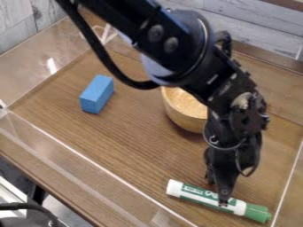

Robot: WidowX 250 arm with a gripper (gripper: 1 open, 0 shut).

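My gripper (pixel 222 191) points down at the right of the table, its fingertips over the middle of a green and white marker (pixel 246 209) lying near the front right. The fingers look close together; whether they touch the marker is not clear. Behind the arm sits a round wooden bowl (pixel 182 110), partly hidden.
A blue block (pixel 97 94) rests on the wooden table (pixel 106 151) at the back left. The middle and left of the table are open. A black cable lies at the front left corner.
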